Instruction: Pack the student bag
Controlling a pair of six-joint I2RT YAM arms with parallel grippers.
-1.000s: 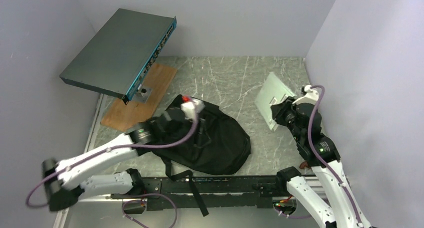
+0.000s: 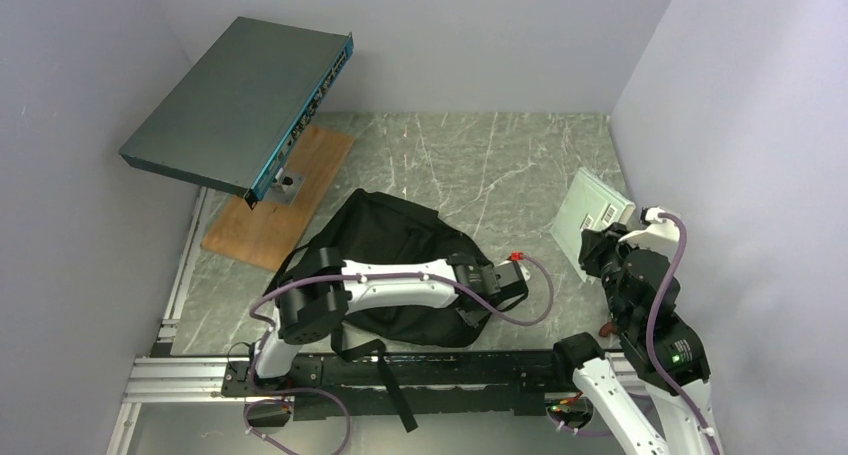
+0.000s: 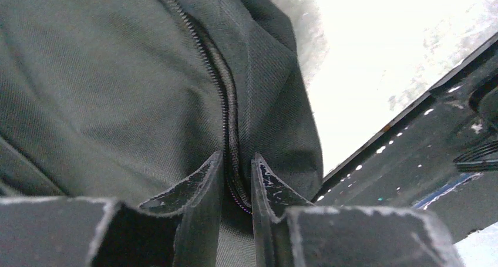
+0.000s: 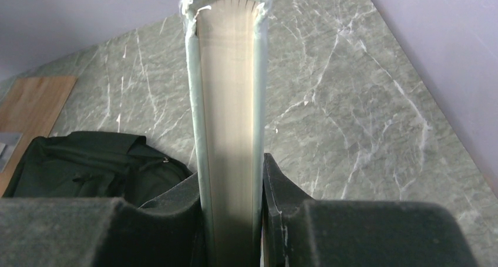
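A black fabric bag (image 2: 380, 220) lies flat on the marble table. My left gripper is down at the bag's right part, beside its zipper (image 3: 226, 102), fingertips slightly apart on the fabric; whether cloth is between them is unclear. At the right of the top view, my right gripper (image 2: 598, 247) is shut on a pale book (image 2: 582, 205), whose cover and page edge (image 4: 228, 102) fill the middle of the right wrist view, held above the table.
A wooden board (image 2: 245, 230) lies at the left under a large monitor-like grey box (image 2: 230, 105). Walls border the table at left, back and right. Bare marble (image 2: 460, 150) is clear behind the bag.
My left arm has swung right over the bag, its gripper lowering to the bag's right part. My right gripper has moved right and toward the front with the book, rising slightly.
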